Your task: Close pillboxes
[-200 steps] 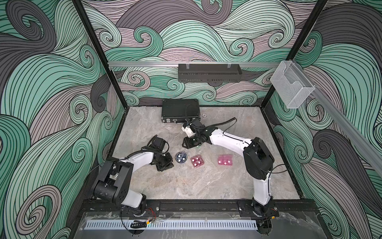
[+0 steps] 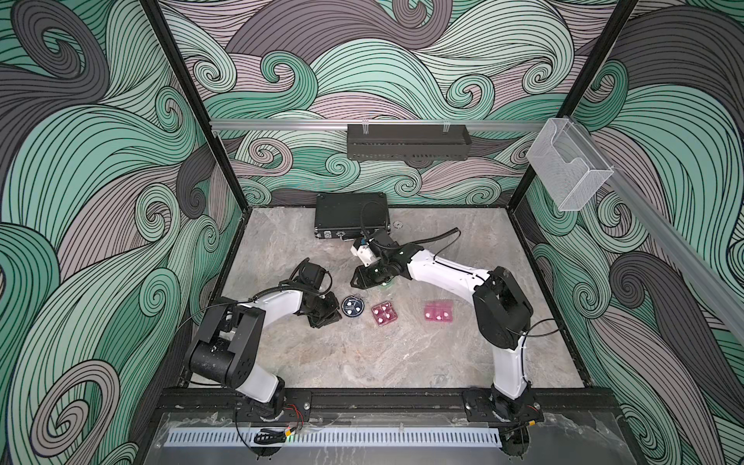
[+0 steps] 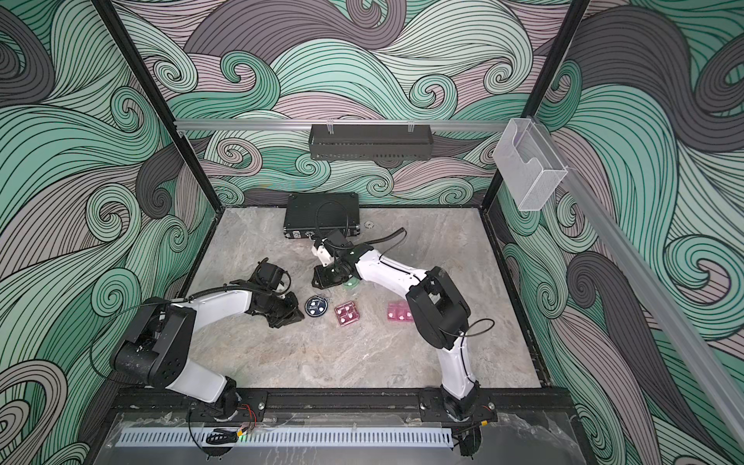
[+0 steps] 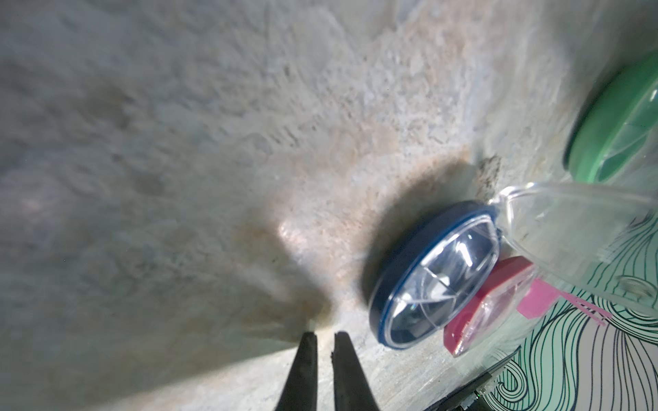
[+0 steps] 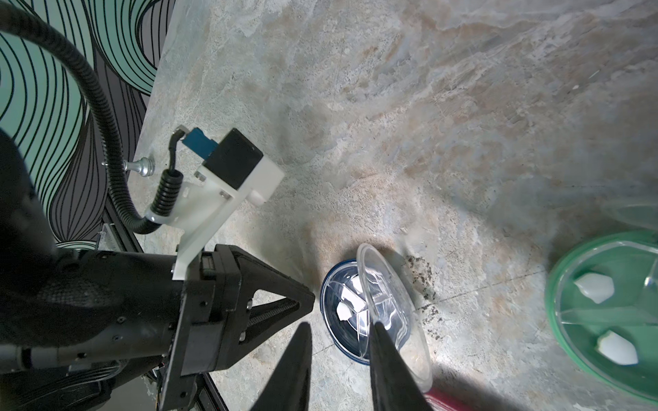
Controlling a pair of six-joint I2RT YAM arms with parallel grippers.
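Observation:
The round blue pillbox (image 2: 352, 307) holds white pills, and its clear lid (image 4: 575, 236) stands raised. My left gripper is shut, low over the table just left of this box, with nothing showing between its fingers. My right gripper is part open and empty, behind and above the blue box. A green round pillbox (image 5: 603, 308) with white pills lies under the right arm, partly hidden; a clear lid edge (image 5: 634, 211) shows beside it. The red pillbox (image 2: 383, 313) and pink pillbox (image 2: 438, 311), both with white pills, lie to the right.
A black case (image 2: 352, 214) stands at the back of the table. Bare table (image 2: 341, 360) stretches along the front. The right forearm (image 2: 449, 271) reaches across above the back right area.
My left gripper has moved slightly right and back, closer to the blue pillbox. The right gripper has shifted a little to the left. The pillboxes stay in place.

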